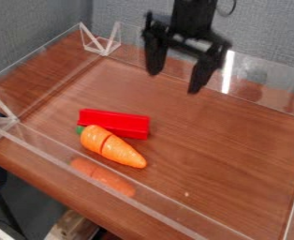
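My black gripper [175, 66] hangs over the back middle of the wooden table, open, its two fingers spread wide with nothing between them. Below and to the left lie a red block [113, 124] and, just in front of it, a toy orange carrot [112, 147] with a green top, both on the tabletop and clear of the gripper.
Clear low walls edge the wooden surface [225, 159], with white corner brackets [99, 42] at the left. The right half and back left of the surface are free. A grey textured backdrop stands behind.
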